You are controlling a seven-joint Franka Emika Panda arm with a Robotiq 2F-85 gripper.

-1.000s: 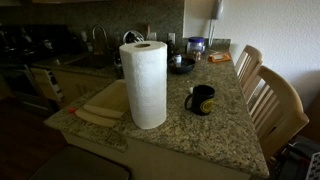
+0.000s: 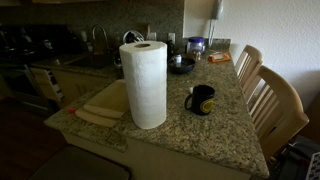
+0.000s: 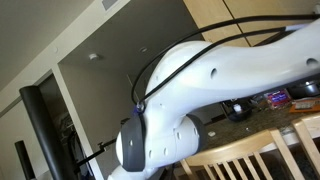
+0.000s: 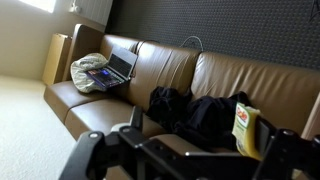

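Observation:
In the wrist view my gripper is open, its dark fingers apart at the bottom of the picture. It faces a brown leather sofa (image 4: 160,65), and I see nothing held between the fingers. A small yellow and white patch (image 4: 245,130) shows by the right finger; whether it is part of the gripper I cannot tell. On the granite counter (image 2: 165,150) a white paper towel roll (image 2: 147,88) stands upright, with a black mug (image 2: 201,100) to its right. The white arm (image 3: 220,75) fills much of exterior view 2, where the gripper itself does not show clearly.
Cutting boards (image 2: 105,103) lie left of the roll. A dark bowl (image 2: 181,66), a jar (image 2: 196,46) and an orange packet (image 2: 220,57) are farther back. Wooden chairs (image 2: 275,112) line the counter's right side. Dark clothing (image 4: 200,112) and a laptop (image 4: 115,65) lie on the sofa.
The roll, mug and other counter items have stayed put. Only the dark area in the lower right corner looks slightly different; what moved there is unclear.

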